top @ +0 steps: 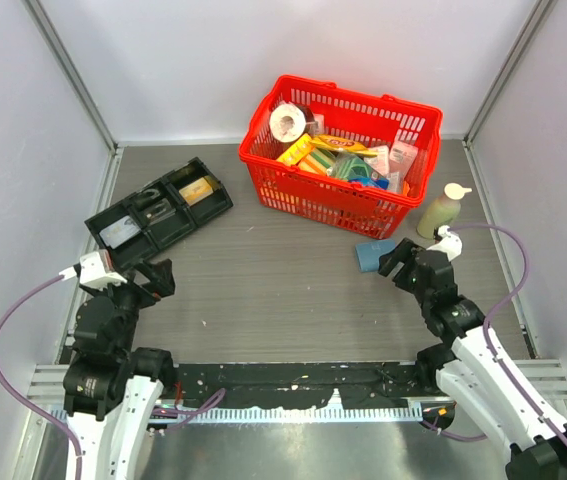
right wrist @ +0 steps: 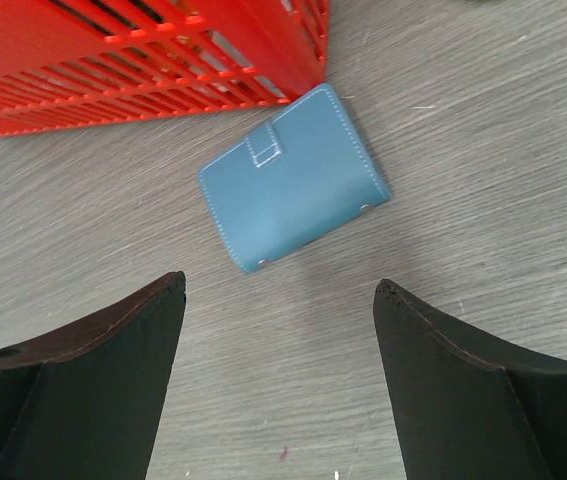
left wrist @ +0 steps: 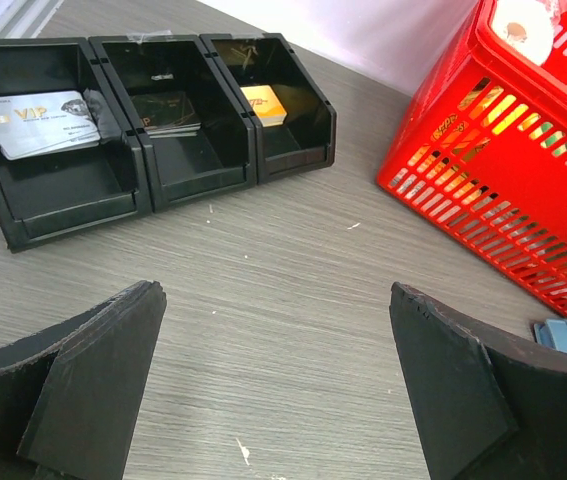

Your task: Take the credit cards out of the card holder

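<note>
A blue card holder [right wrist: 293, 180] lies closed and flat on the table beside the red basket's lower edge; its top-view spot [top: 371, 256] is just left of my right gripper [top: 395, 262], which is open above and near it, its fingers apart at the bottom of the right wrist view. No cards show beside the holder. My left gripper [top: 151, 280] stands open at the left, in front of the black compartment tray, with nothing between its fingers.
A red basket [top: 333, 205] full of goods stands at the back. A pump bottle [top: 440, 212] is right of it. The black tray [left wrist: 203, 170] at left holds cards and small items in three compartments. The middle of the table is clear.
</note>
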